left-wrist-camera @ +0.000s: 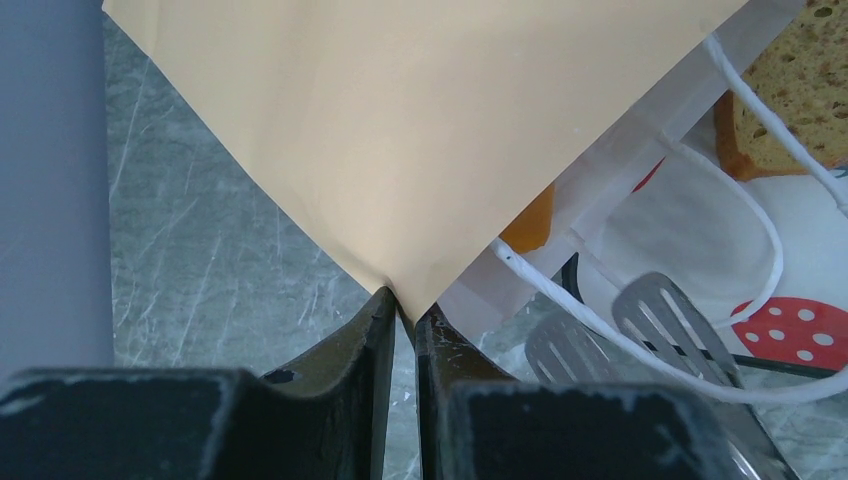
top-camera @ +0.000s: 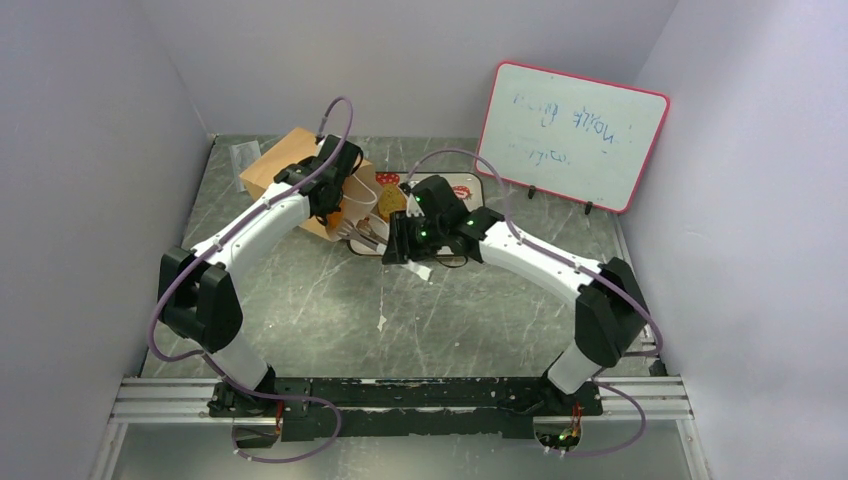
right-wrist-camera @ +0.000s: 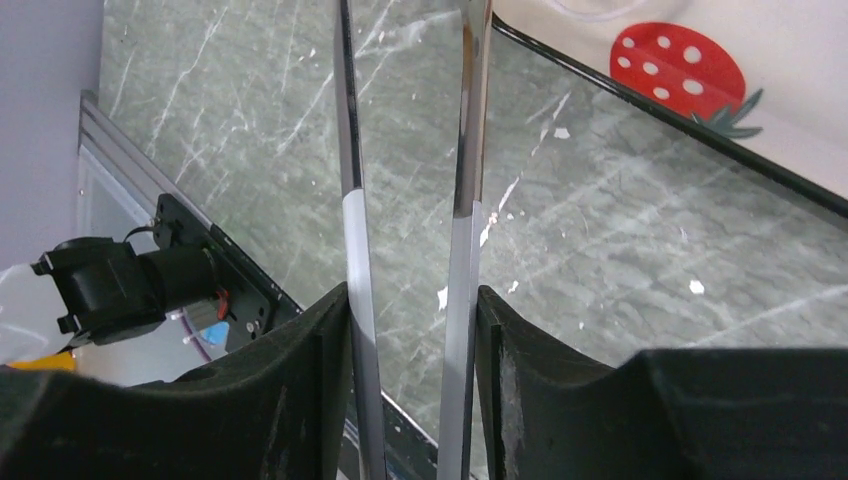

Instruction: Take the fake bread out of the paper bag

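Observation:
The brown paper bag [top-camera: 285, 160] lies tipped over at the back left, its mouth facing right. My left gripper is shut on the bag's edge. Inside the opening, an orange-brown piece of bread [left-wrist-camera: 532, 220] shows in part; the bag wall covers the rest. A slice of bread [top-camera: 391, 203] rests outside on the placemat [top-camera: 470, 190]. Metal tongs with white handles [right-wrist-camera: 460, 330] are held in my right gripper, one arm against each finger. Their slotted heads [left-wrist-camera: 655, 310] are apart and near the bag's mouth, with no bread visible between them.
White bag handles [left-wrist-camera: 780, 130] loop across the opening, close to the tong heads. A whiteboard [top-camera: 570, 130] leans at the back right. The front of the grey table [top-camera: 450, 330] is clear.

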